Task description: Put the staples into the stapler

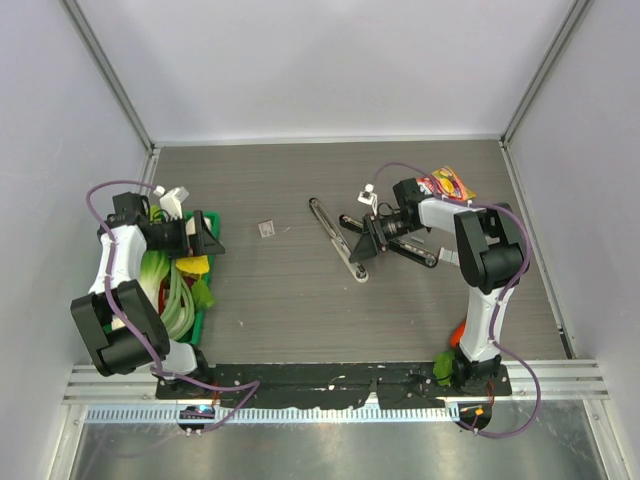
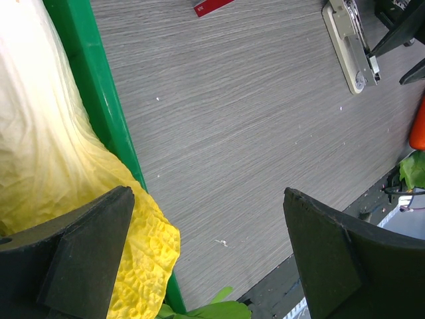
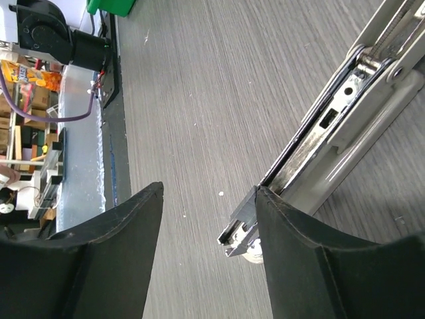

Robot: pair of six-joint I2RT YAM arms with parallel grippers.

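Note:
A long narrow stapler base [image 1: 338,240] lies slanted mid-table, its metal magazine [image 3: 312,143] uncovered in the right wrist view. My right gripper is open at the magazine's front end. One of its fingers [image 3: 282,219] overlaps that end, and the other stands apart over bare table; whether the first touches the metal I cannot tell. Over the green bin's right side, my left gripper is open with nothing held. A small pale rectangular thing [image 1: 266,229] lies left of the stapler. Loose staples cannot be made out.
A long dark piece [image 1: 415,253] lies under the right gripper, partly hidden by it. The green bin [image 2: 106,100] of vegetables stands at the left. Snack packets [image 1: 447,184] lie at the back right. Table between bin and stapler is mostly free.

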